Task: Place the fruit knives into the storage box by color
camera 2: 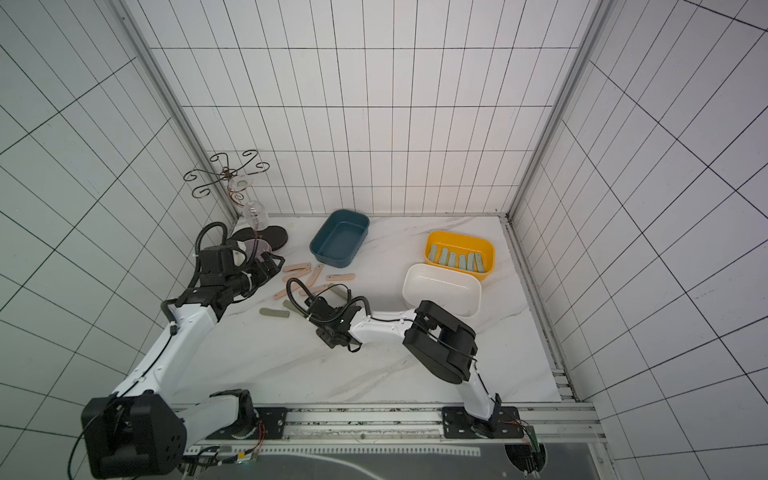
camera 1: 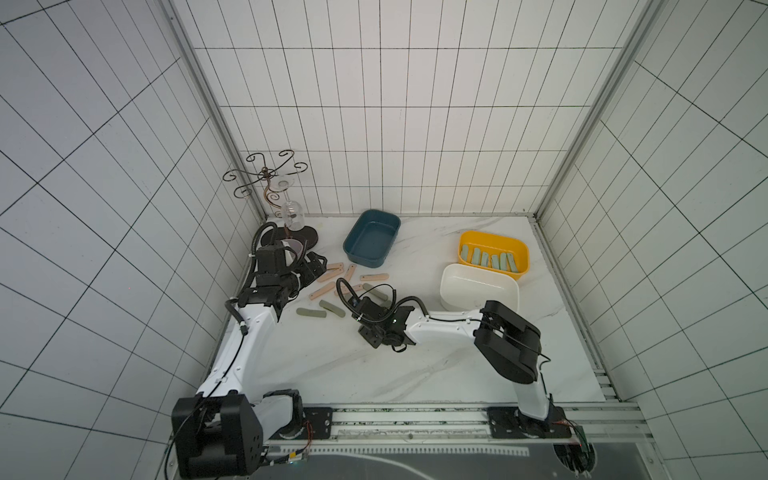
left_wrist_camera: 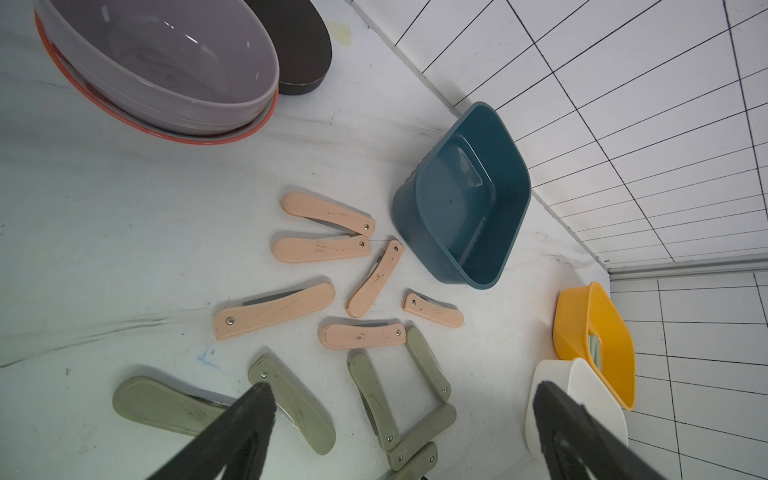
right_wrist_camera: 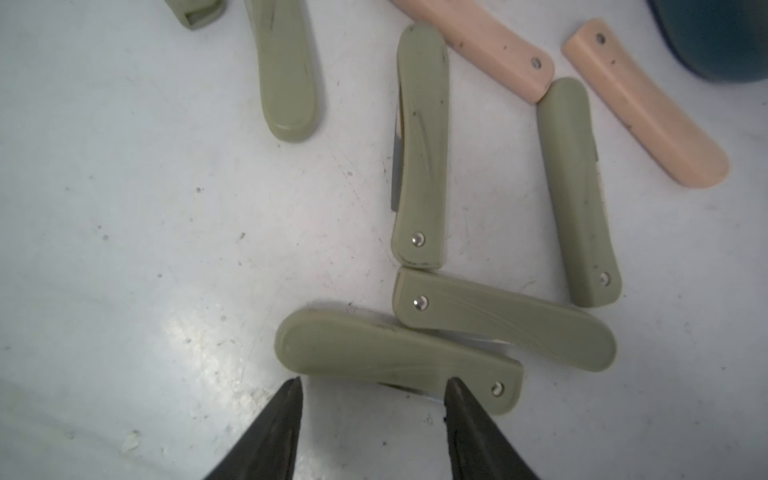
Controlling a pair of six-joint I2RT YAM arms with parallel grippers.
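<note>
Several olive-green knives (right_wrist_camera: 400, 352) lie folded near the table's middle. In the right wrist view my right gripper hovers at the nearest one, its fingers parted and nothing held. Another green knife (right_wrist_camera: 504, 316) touches that one. Farther left, a green knife (left_wrist_camera: 294, 404) lies apart, close to several peach-pink knives (left_wrist_camera: 274, 310). My left gripper stands open and empty above the table's left side. Light blue-green knives (camera 1: 485, 259) lie in a row inside the yellow box (camera 1: 493, 235). The dark blue box (camera 1: 372, 237) looks empty.
An empty white box (camera 1: 478, 289) stands directly in front of the yellow one. At the back left are stacked bowls (left_wrist_camera: 172, 56) and a metal stand (camera 1: 266, 173) on a dark base. The front of the table is clear.
</note>
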